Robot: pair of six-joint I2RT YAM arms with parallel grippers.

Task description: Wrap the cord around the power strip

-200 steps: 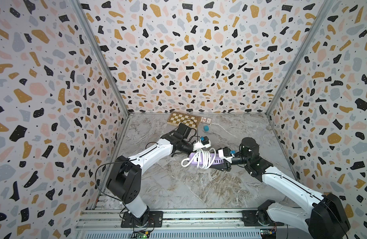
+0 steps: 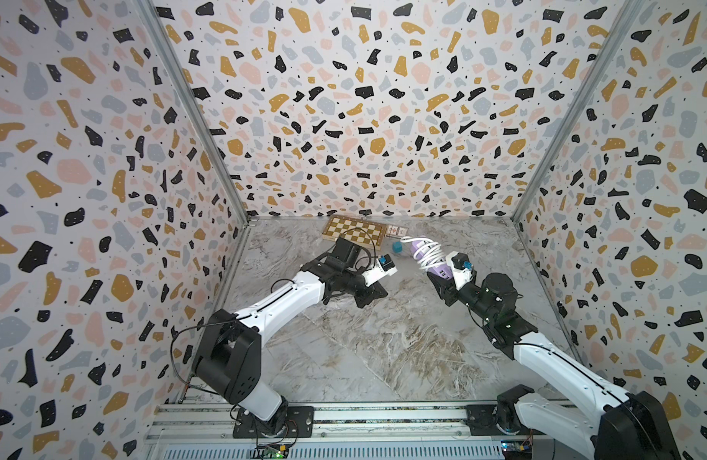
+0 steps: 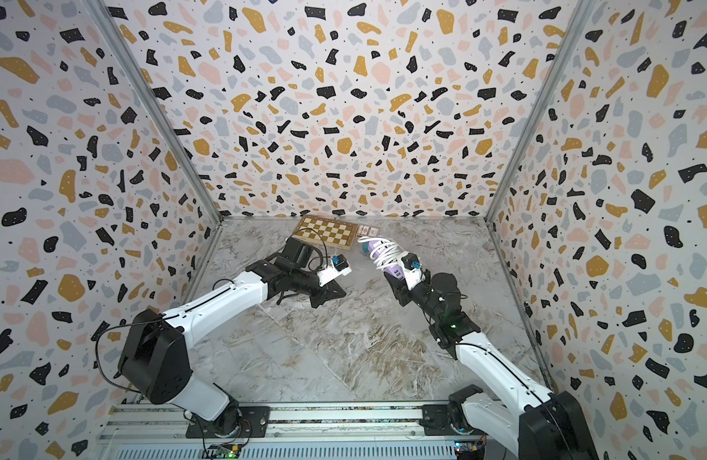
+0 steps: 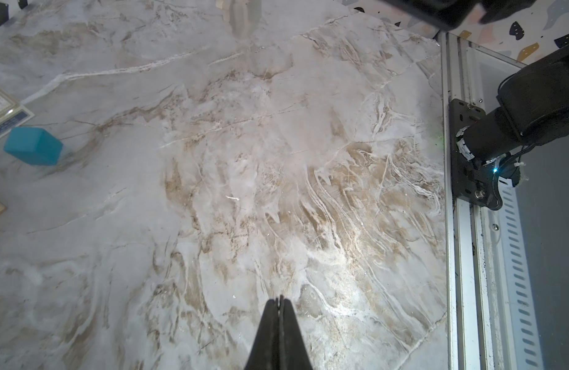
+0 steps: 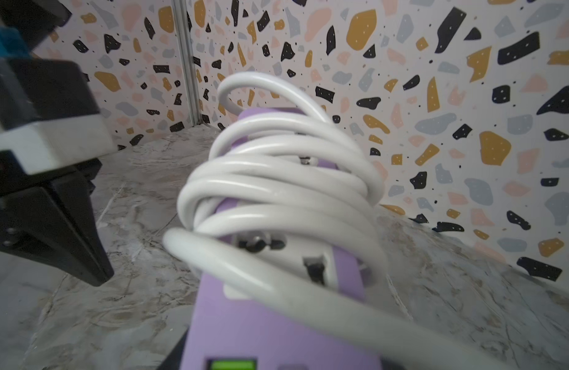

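Observation:
Several loops of thick white cord (image 5: pixel 265 191) circle the lilac power strip (image 5: pixel 259 326) in the right wrist view; one strand runs off toward the lower right. My right gripper (image 2: pixel 443 289) is shut on the strip's near end and holds it aloft, tilted with its far end toward the back wall. The right fingers are mostly hidden beneath the strip. My left gripper is shut with nothing between its fingertips. It hangs to the left of the strip, clear of both strip and cord. Where the cord's free end lies is not clear.
A chessboard (image 2: pixel 345 228), a deck of cards (image 2: pixel 397 230) and a small blue cube (image 4: pixel 34 145) sit at the back of the marble table. The table's front and middle are bare. Patterned walls close in the back and sides.
The right arm has swung the strip away from the left gripper, turning its far end toward the back wall. The left gripper has shifted slightly left and no longer overlaps the cord.

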